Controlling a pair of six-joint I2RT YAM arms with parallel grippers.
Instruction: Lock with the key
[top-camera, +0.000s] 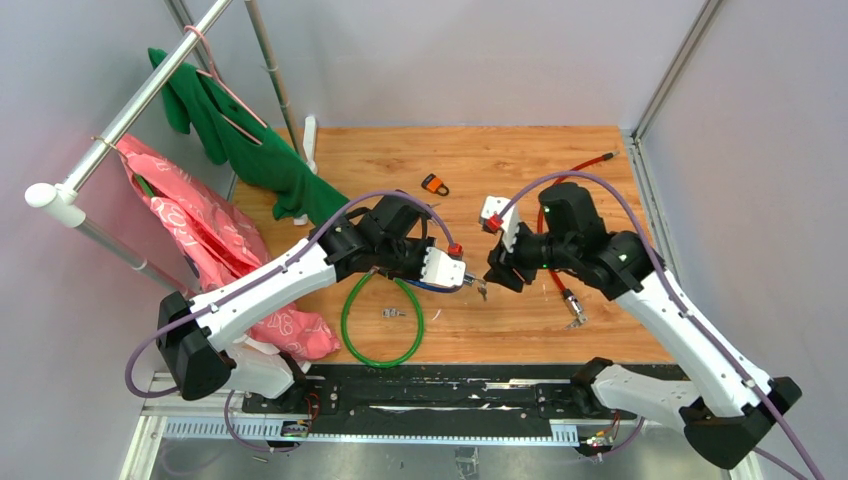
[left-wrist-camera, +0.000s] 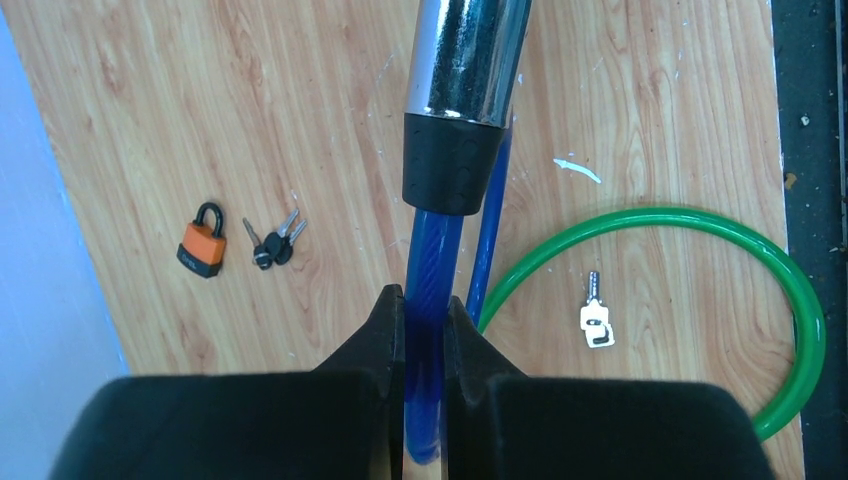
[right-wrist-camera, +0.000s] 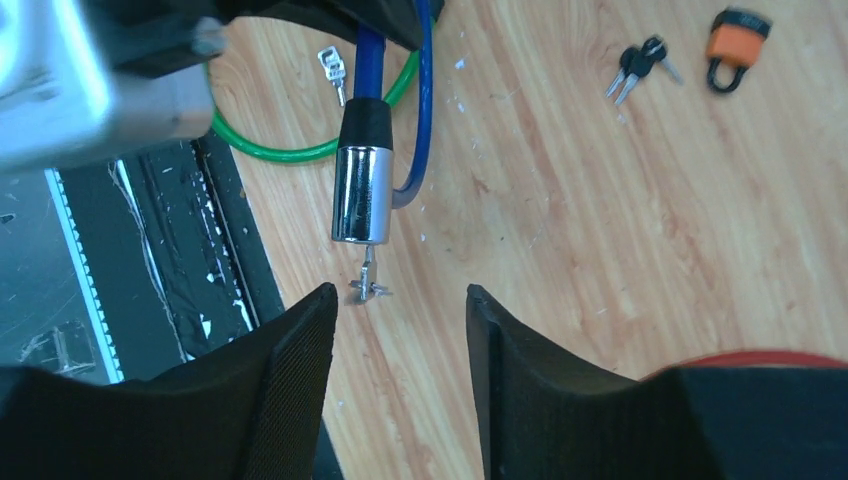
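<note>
My left gripper is shut on the blue cable lock (left-wrist-camera: 430, 250), just behind its black sleeve and chrome lock head (left-wrist-camera: 465, 55). In the right wrist view the chrome head (right-wrist-camera: 362, 195) has a key (right-wrist-camera: 367, 285) sticking out of its end. My right gripper stands part open facing that key, with nothing visible between its fingertips; in the top view it is just right of the lock head.
A green cable loop (top-camera: 380, 362) and loose silver key (left-wrist-camera: 596, 322) lie below. An orange padlock (top-camera: 435, 184) and black keys (left-wrist-camera: 280, 240) lie behind. A red cable lock (top-camera: 570, 300) lies at the right.
</note>
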